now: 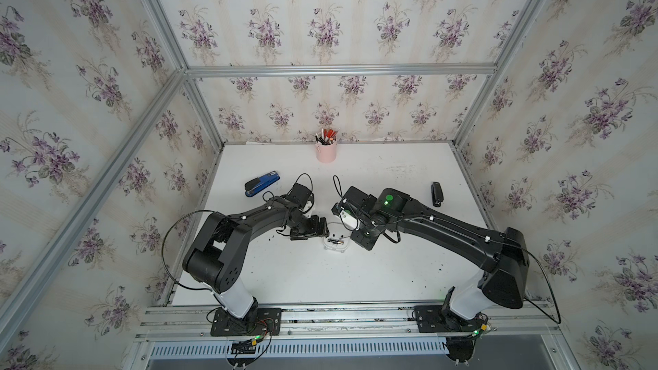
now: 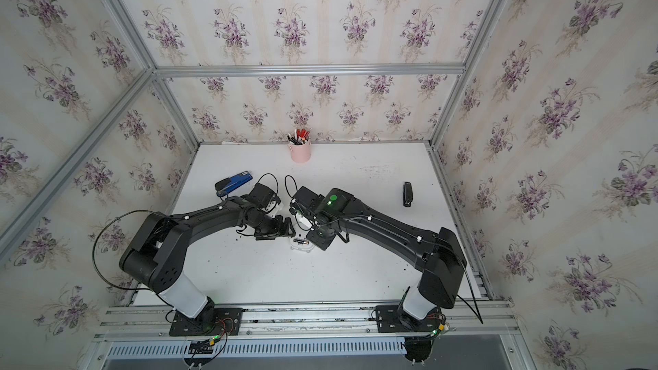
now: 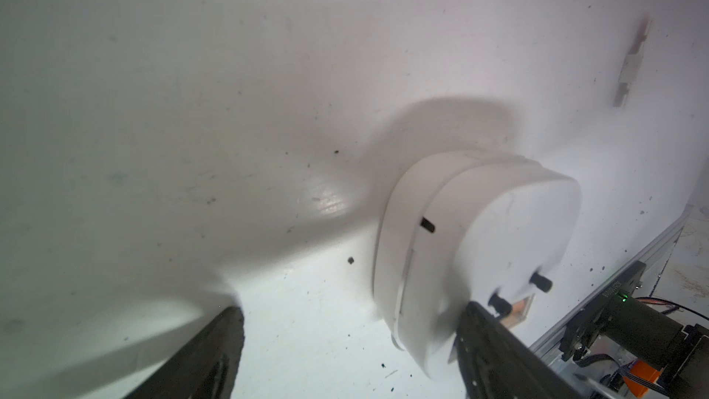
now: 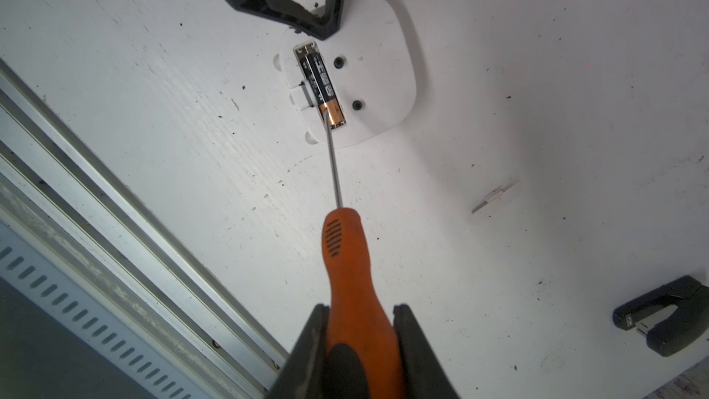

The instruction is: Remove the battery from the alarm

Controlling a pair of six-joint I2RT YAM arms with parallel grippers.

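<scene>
The white alarm [image 4: 387, 66] lies on the table, its battery slot uncovered. Inside that slot sits a black and copper battery [image 4: 319, 77], seen in the right wrist view. My right gripper is shut on the orange handle of a screwdriver [image 4: 345, 251]. Its thin tip reaches the copper end of the battery; whether it touches cannot be told. My left gripper is open at the alarm's side, one finger [image 3: 491, 351] up against or over the alarm's edge, the other out over bare table.
A small white piece [image 4: 493, 197], perhaps the slot cover, lies loose on the table. A black stapler [image 1: 436, 194] is at the right, a blue stapler [image 1: 262, 183] at the left. A pink cup [image 1: 326, 151] with pens stands at the back. The table's front is clear.
</scene>
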